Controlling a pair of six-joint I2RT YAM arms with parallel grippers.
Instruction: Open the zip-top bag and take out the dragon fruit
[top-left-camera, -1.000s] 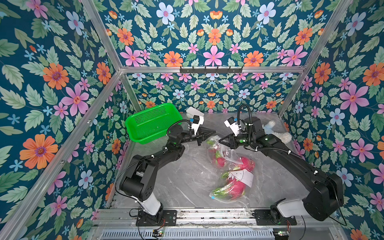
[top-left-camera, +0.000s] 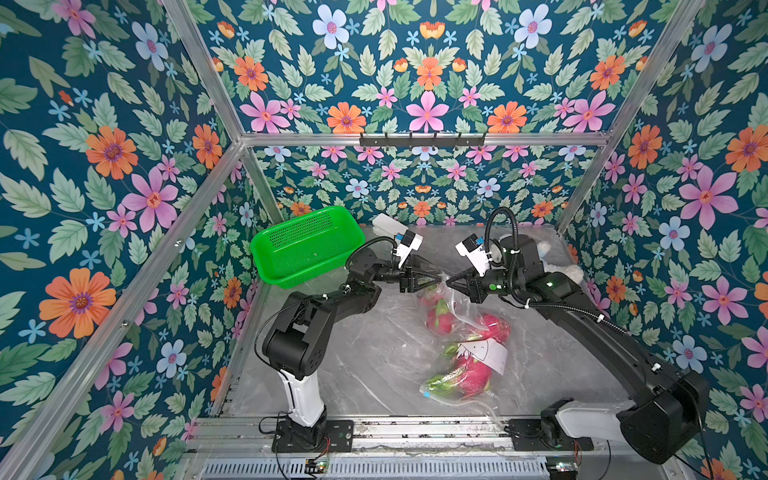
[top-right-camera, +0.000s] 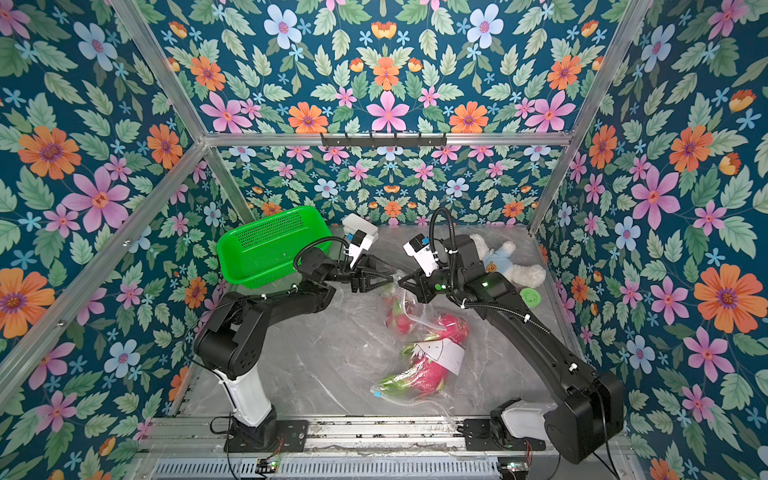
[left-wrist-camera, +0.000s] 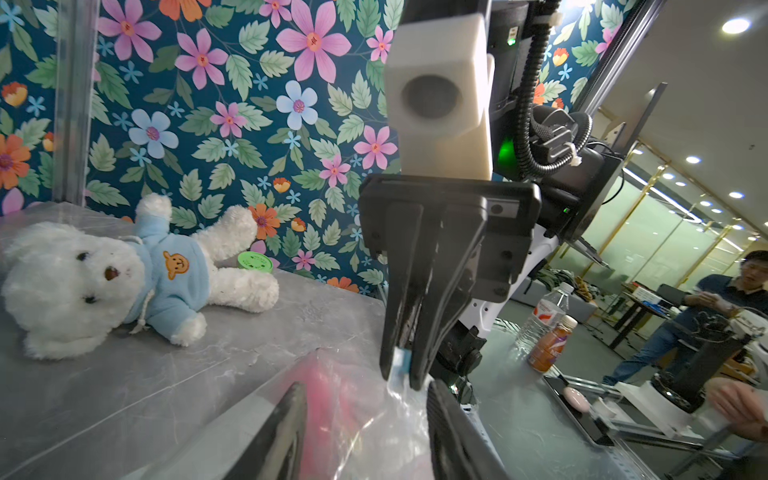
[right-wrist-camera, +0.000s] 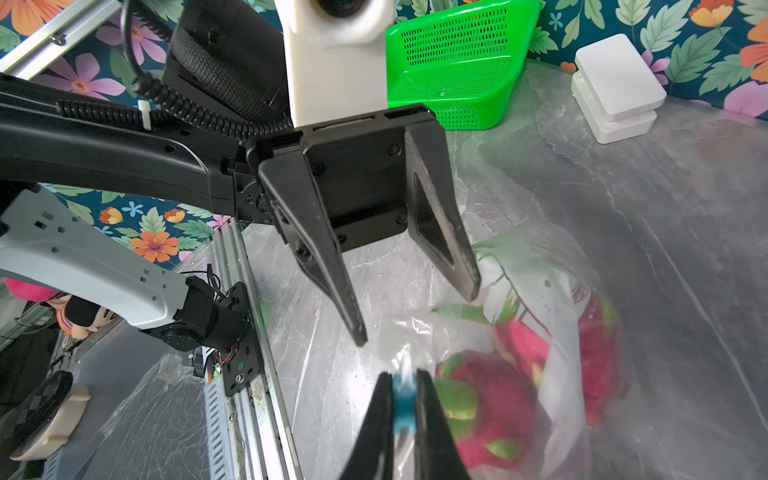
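Clear plastic bagging (top-left-camera: 452, 404) holds several pink and green dragon fruit (top-right-camera: 428, 374); whether it is one bag or two, I cannot tell. At its far end, my right gripper is shut on a blue zip slider (right-wrist-camera: 405, 408) at the bag's edge. Opposite it, my left gripper stands open, its two fingers spread. Bag film and a pink blur of fruit (left-wrist-camera: 328, 392) show between and beyond them. In the right wrist view, its fingertips (right-wrist-camera: 357, 332) hang just above the film near the slider. Whether they touch it is unclear.
A green basket (top-left-camera: 308, 248) sits at the back left, with a white box (right-wrist-camera: 616, 84) to its right. A white teddy bear in blue (left-wrist-camera: 172, 272) and a green disc (top-right-camera: 530, 297) lie at the back right. The table's left-middle (top-left-camera: 352, 352) is clear.
My left gripper has moved right, closer to the right gripper and the bag edge. The right gripper has shifted slightly, keeping the blue slider. The fruit bagging has barely moved.
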